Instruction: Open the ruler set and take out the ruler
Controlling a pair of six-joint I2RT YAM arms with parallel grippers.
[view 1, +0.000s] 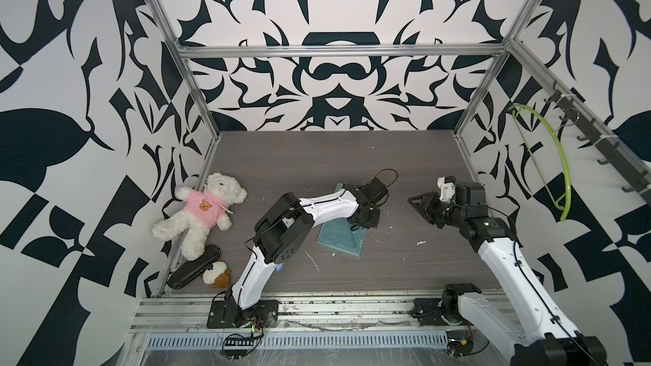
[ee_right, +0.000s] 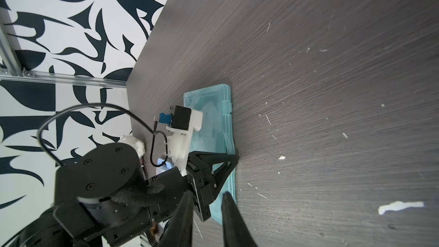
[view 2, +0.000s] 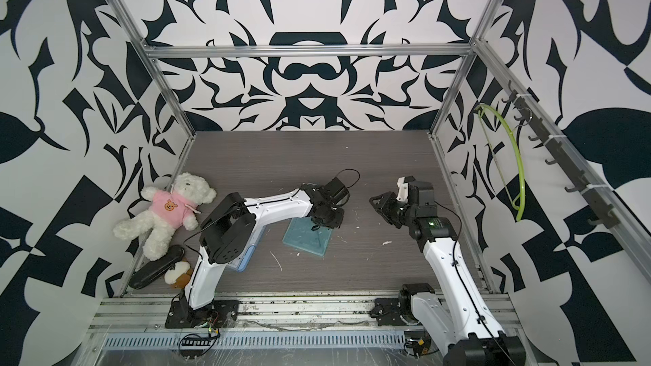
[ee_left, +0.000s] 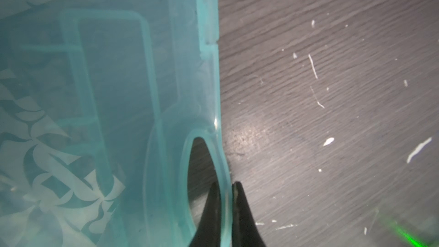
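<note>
The translucent teal ruler set case (view 1: 335, 237) lies on the dark table, partly under my left arm in both top views. In the left wrist view my left gripper is shut on the right edge of the case (ee_left: 123, 87), beside its oval handle opening. A ruler cannot be told apart for certain inside. My right gripper is off to the right of the case, above bare table, its fingers apart with nothing seen between them.
A white teddy bear (view 1: 203, 217), a black elongated object (view 1: 190, 271) and a small brown-white plush (view 1: 220, 275) lie at the left. A blue object (view 2: 245, 254) is partly behind my left arm. The back of the table is clear.
</note>
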